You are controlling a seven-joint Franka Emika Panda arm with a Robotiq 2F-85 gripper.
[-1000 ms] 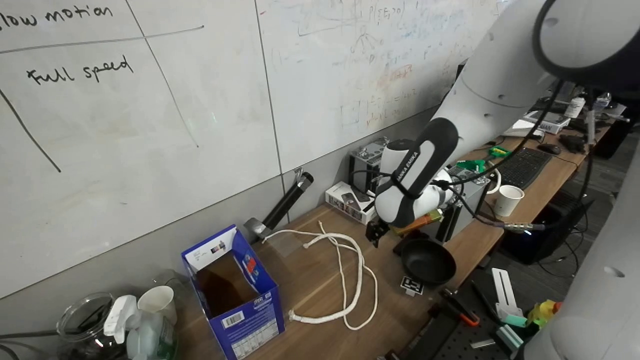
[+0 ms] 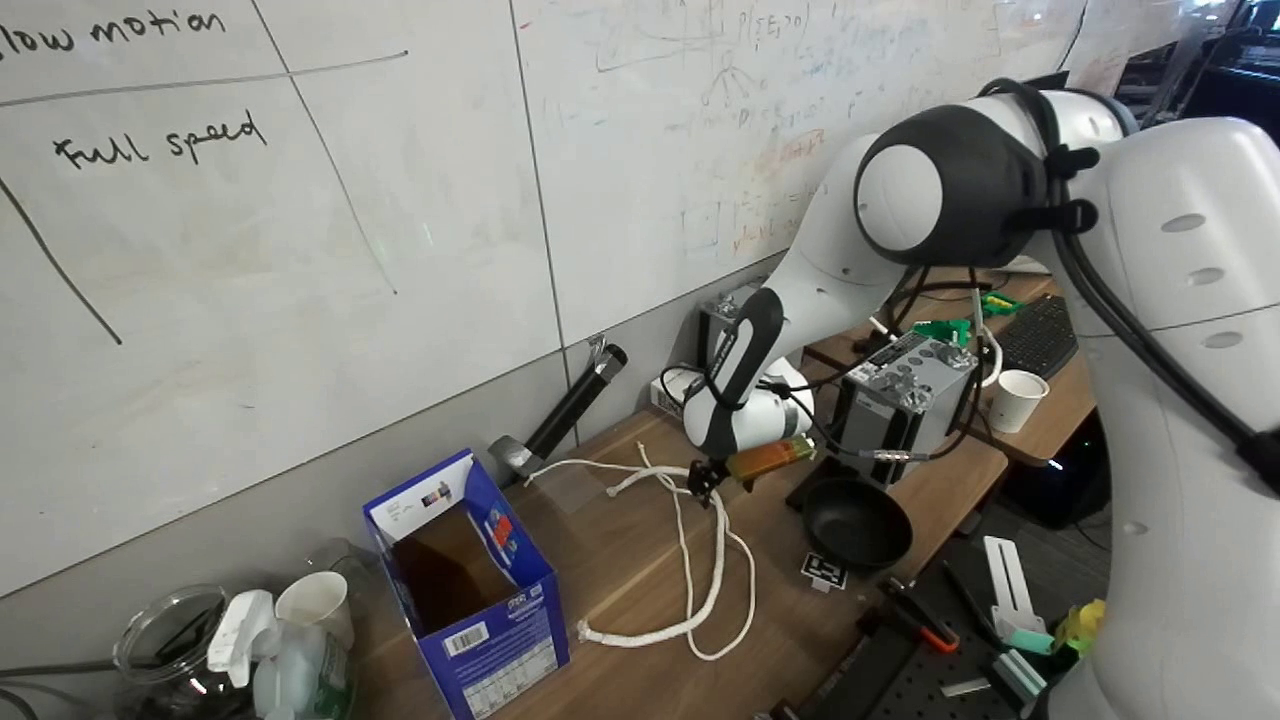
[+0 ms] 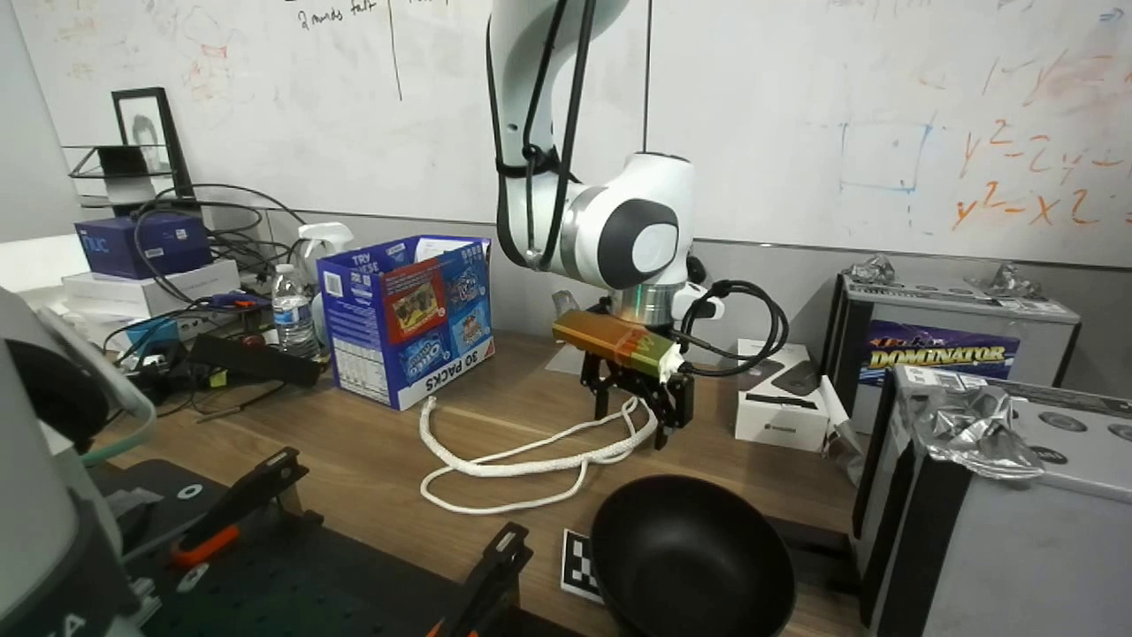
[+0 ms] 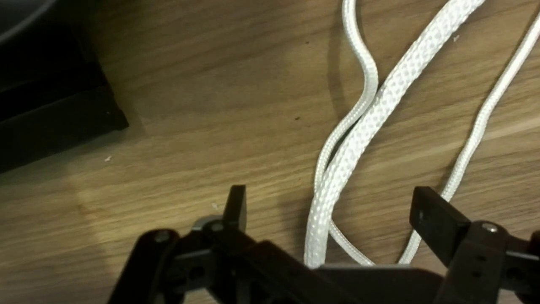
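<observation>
A white rope (image 2: pixel 717 564) lies in loose loops on the wooden table, with a thick braided length and a thinner cord. My gripper (image 3: pixel 633 416) hangs over the rope's far right part, pointing down. In the wrist view the gripper is open. The thick braid (image 4: pixel 362 131) runs between its two fingers, with a strand of thin cord beside it. Another thin strand (image 4: pixel 473 139) passes by the right finger (image 4: pixel 430 220), partly behind it. Nothing is gripped. How high the fingertips stand above the rope is hard to tell.
A black pan (image 3: pixel 690 557) sits to the right, near a checkered marker (image 3: pixel 578 563). An open blue box (image 3: pixel 403 318) stands left of the rope. Grey metal cases (image 3: pixel 955 499) and a white box (image 3: pixel 780 409) occupy the right side. Bare table lies between box and rope.
The arm has swung left in exterior view 1, bringing the gripper from beside the white box and pan to above the rope. Rope, pan and blue box look unmoved.
</observation>
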